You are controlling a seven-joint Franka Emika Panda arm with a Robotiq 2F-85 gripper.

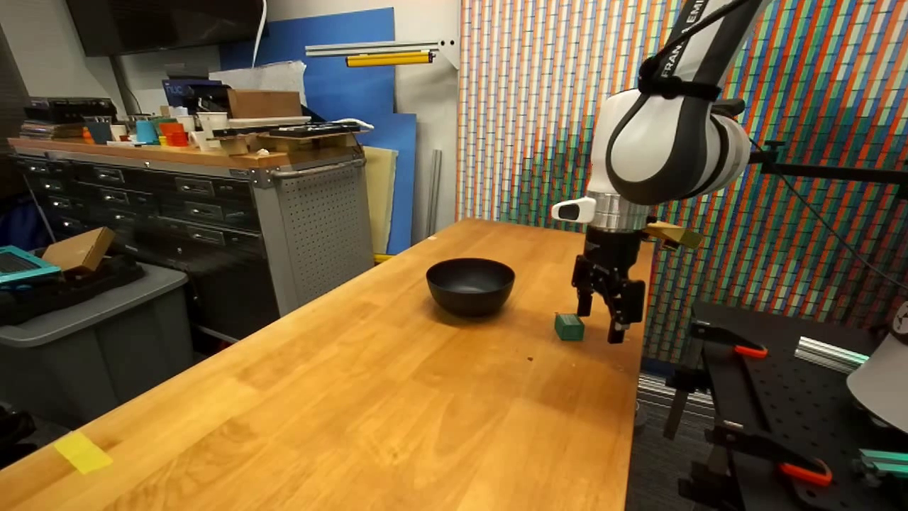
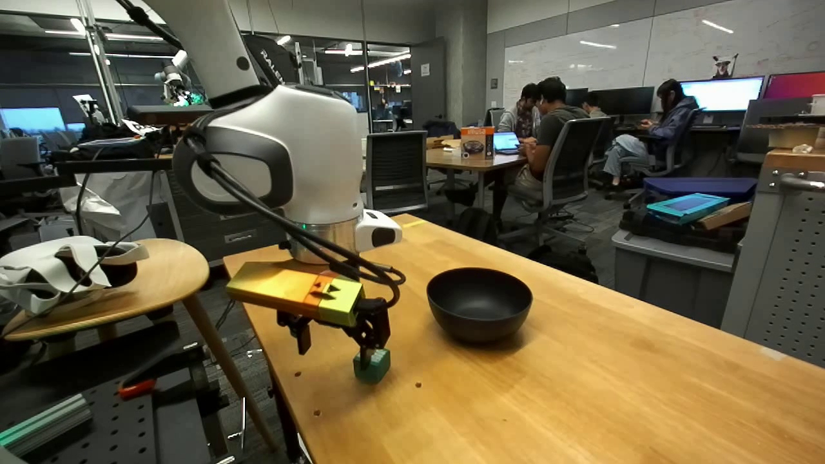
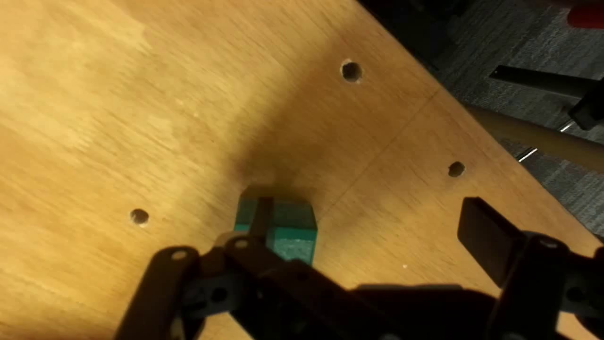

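A small green block [image 1: 569,327] rests on the wooden table, near the table's right edge in exterior view 1. My gripper [image 1: 601,323] is low over the table just beside it, fingers wide apart and nothing held between them. In the wrist view one finger [image 3: 262,220] overlaps the block [image 3: 297,244] and hides part of it, while the other finger [image 3: 488,241] is well off to the right over bare wood. Exterior view 2 shows that same near finger in front of the block [image 2: 372,367]; whether they touch I cannot tell.
A black bowl [image 1: 470,287] stands upright on the table, left of the block in exterior view 1, and looks empty in exterior view 2. Small holes dot the tabletop near the table edge [image 3: 433,82]. Most of the table's length is clear.
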